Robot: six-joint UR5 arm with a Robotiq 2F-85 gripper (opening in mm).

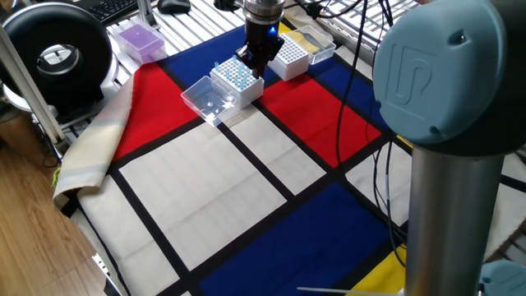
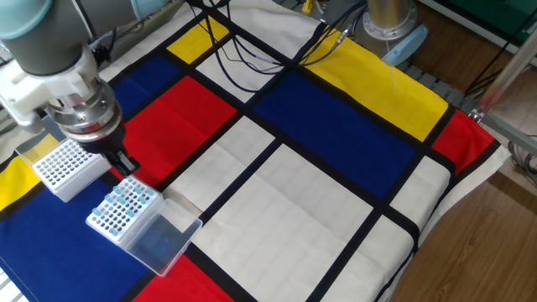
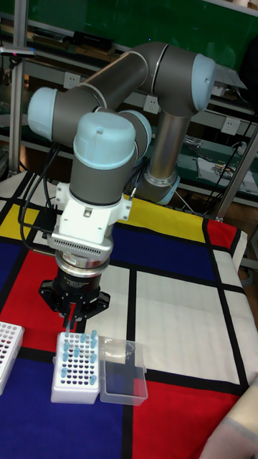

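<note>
A white tip rack with a perforated top holds several light-blue tips standing in its holes. Its clear lid lies open beside it. My black gripper points down at the rack's back edge, its fingers low over the last row. Right at the fingertips shows a light-blue piece; whether it is gripped or merely stands in the rack behind them is unclear. In exterior view 2 the gripper hangs close to the rack's corner, and the gap between its fingers is too small to read.
Another white rack with an open clear lid stands close beside, with no blue tips visible. A purple-filled clear box sits at the far edge. Cables hang near the arm. Most of the colour-blocked cloth is bare.
</note>
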